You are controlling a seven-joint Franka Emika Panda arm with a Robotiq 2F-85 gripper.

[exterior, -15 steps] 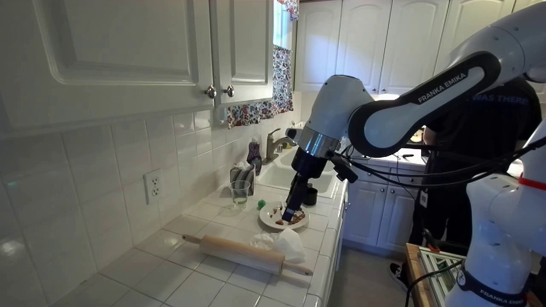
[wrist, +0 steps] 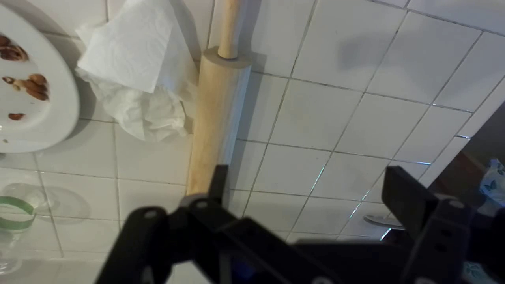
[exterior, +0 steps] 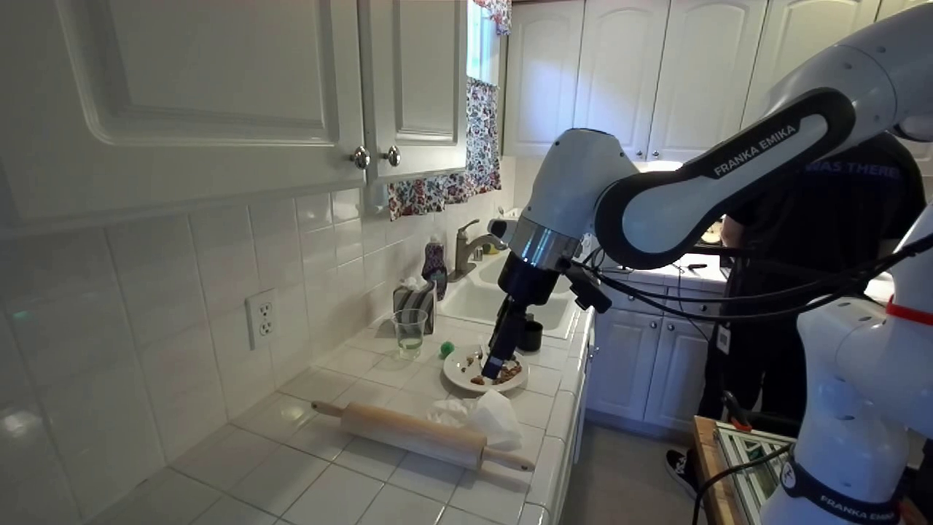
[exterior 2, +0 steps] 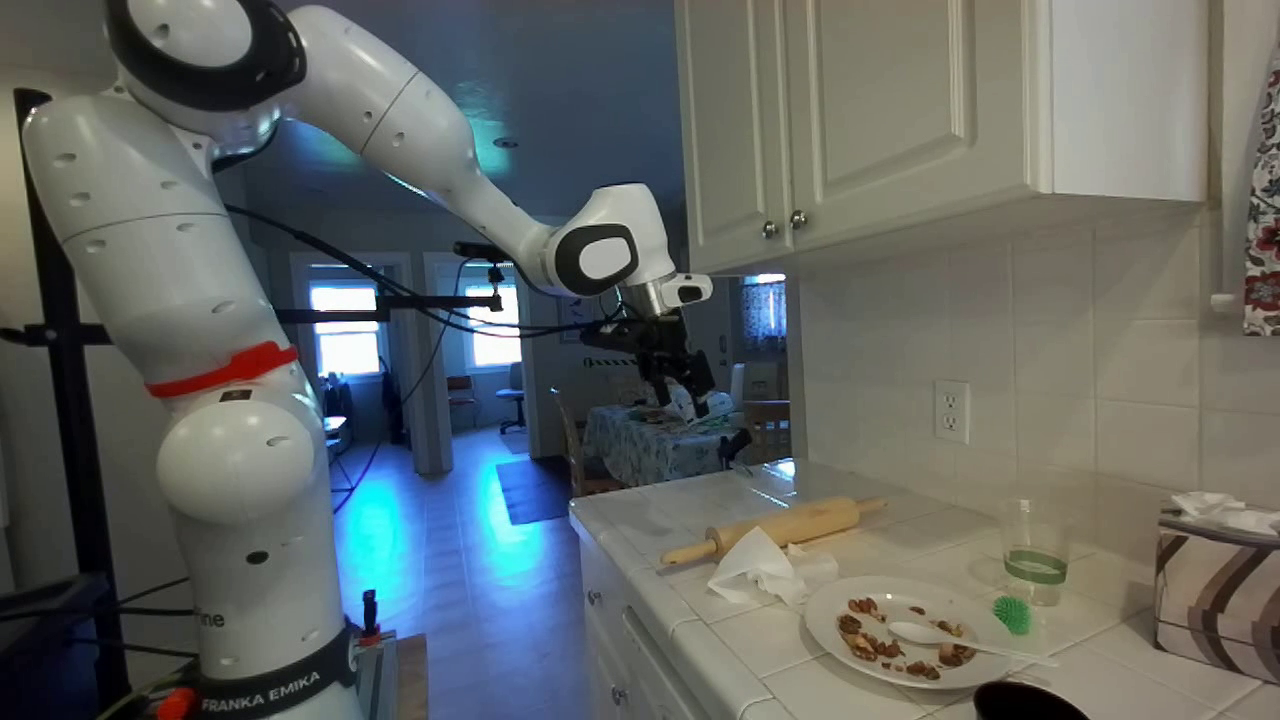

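Observation:
My gripper is open above the counter, its two black fingers wide apart with nothing between them. Below it in the wrist view lies a wooden rolling pin [wrist: 215,113], partly covered by the left finger. Beside the pin is a crumpled white paper towel [wrist: 142,61]. A white plate [exterior 2: 828,630] holds scattered nuts and a white spoon [exterior 2: 948,637]. Close to the plate are a spiky green ball [exterior 2: 1011,614] and a clear cup with a green band [exterior 2: 1034,564]. No task names which of these matters.
A striped tissue box [exterior 2: 1224,594] and a black cup [exterior 2: 1020,702] stand near the plate. The sink [exterior: 472,297] is at the far end, and cabinets [exterior: 219,96] overhang the counter. Bare tiles [wrist: 322,123] lie past the rolling pin. A person [exterior: 813,236] stands behind the arm.

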